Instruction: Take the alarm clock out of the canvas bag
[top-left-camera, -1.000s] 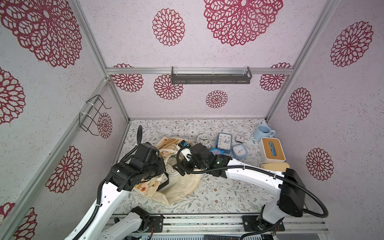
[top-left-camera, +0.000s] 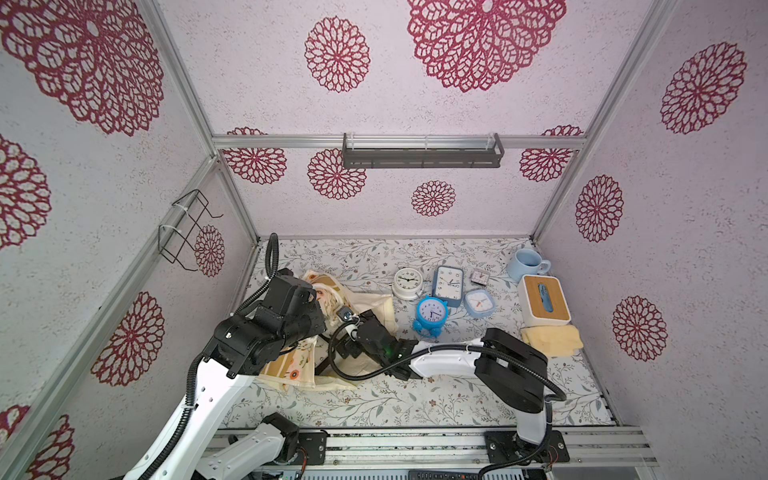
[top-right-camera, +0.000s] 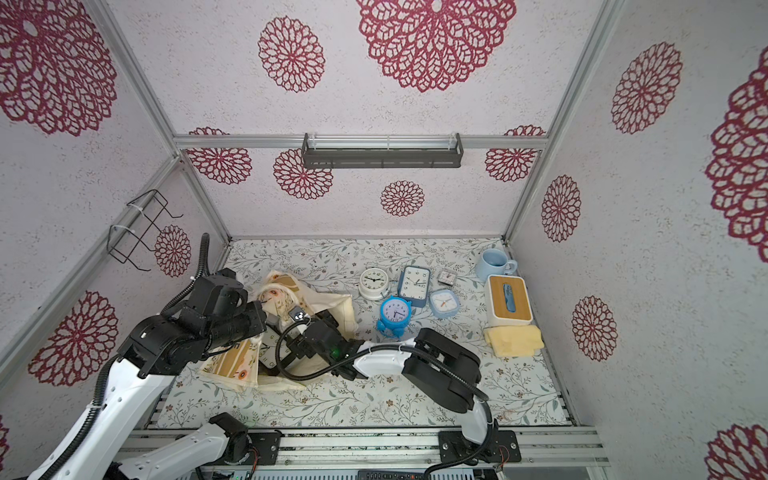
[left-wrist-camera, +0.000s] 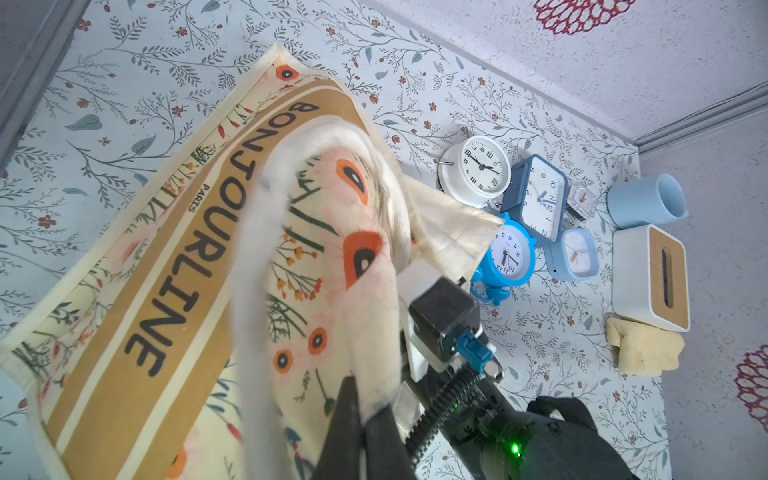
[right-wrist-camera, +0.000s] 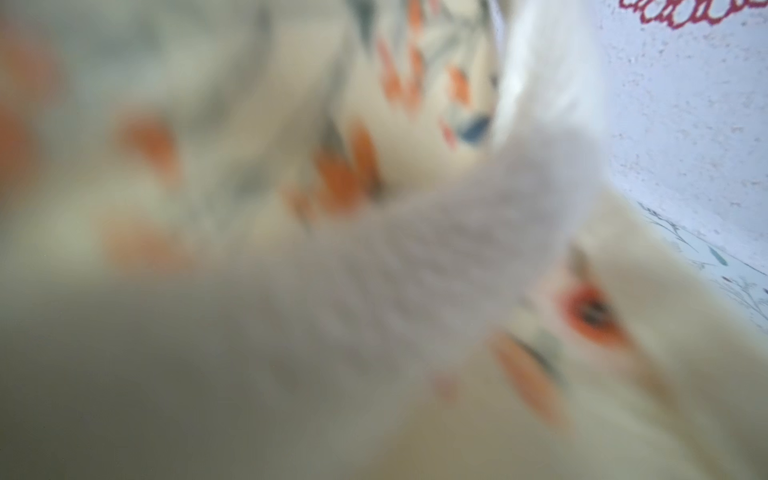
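The floral canvas bag (left-wrist-camera: 192, 264) lies on the left of the table, its white strap (left-wrist-camera: 260, 264) across it. My left gripper is shut at a cream fold of the bag. My right gripper (top-right-camera: 292, 340) reaches into the bag's opening from the right; in the right wrist view only blurred bag fabric and strap show, and its fingers are hidden. A pale, dark-edged object (top-right-camera: 273, 352) shows partly inside the bag under the grippers.
Right of the bag stand a white clock (top-left-camera: 408, 282), dark blue clock (top-left-camera: 447, 285), bright blue clock (top-left-camera: 431, 316), pale blue clock (top-left-camera: 479, 302), small clock (top-left-camera: 480, 277), mug (top-left-camera: 525, 263), tissue box (top-left-camera: 544, 300) and yellow cloth (top-left-camera: 552, 341).
My right arm has moved left into the bag, covering the round clock seen inside earlier. My left gripper has risen slightly, and the bag's outline has shifted.
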